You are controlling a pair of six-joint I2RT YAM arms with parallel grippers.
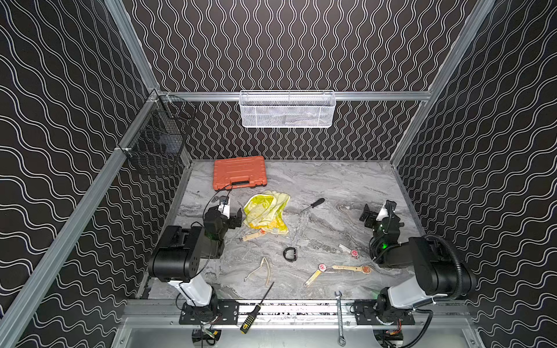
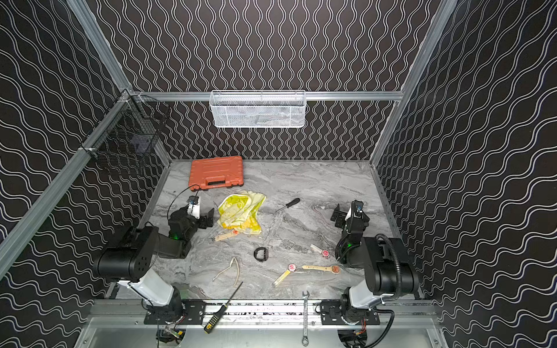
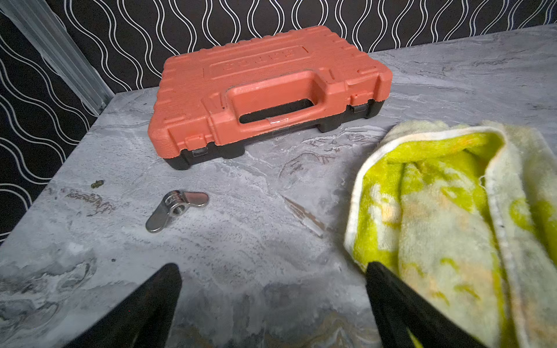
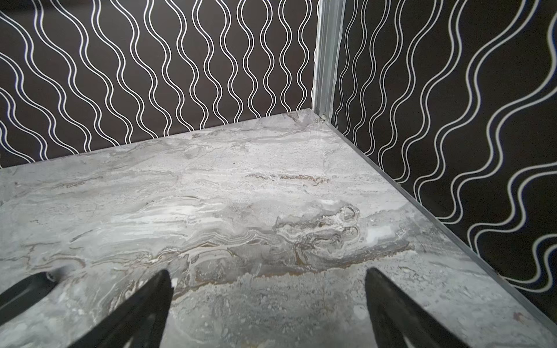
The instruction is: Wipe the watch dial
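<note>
A black watch [image 1: 289, 258] lies on the grey marble table near its middle. A yellow-and-white towel [image 1: 267, 208] [image 3: 441, 232] is crumpled behind it, to the left of centre. My left gripper stands open and empty just left of the towel. My right gripper is open with nothing between its fingers, over the table's right side. The watch's dial is too small to make out.
An orange case [image 3: 267, 87], a wing nut [image 3: 174, 206], a screwdriver [image 1: 318, 202], several wooden pieces [image 2: 313, 268], a wrench [image 2: 305, 319] and a test pen [image 1: 250, 319] lie around. A wire basket [image 1: 287, 110] hangs behind. The back right is clear.
</note>
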